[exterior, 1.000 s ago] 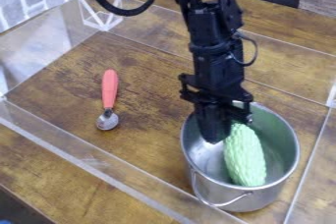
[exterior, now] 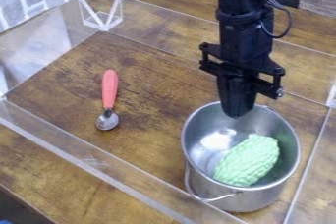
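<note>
My black gripper (exterior: 239,100) hangs just over the back rim of a steel pot (exterior: 210,184), pointing down; its tips look shut, with nothing visible between them. Inside the pot, toward the right, lies a pale green textured object (exterior: 247,161), like a toy cabbage or corn. A spoon (exterior: 109,100) with a pink-red handle and metal bowl lies on the wooden table left of the pot.
Clear plastic walls (exterior: 118,164) border the wooden work area. A small clear plastic V-shaped piece (exterior: 102,17) is at the back left corner. The table left of and behind the pot is mostly free.
My gripper has risen up out of the pot. The green object now lies more tilted, with its top toward the right.
</note>
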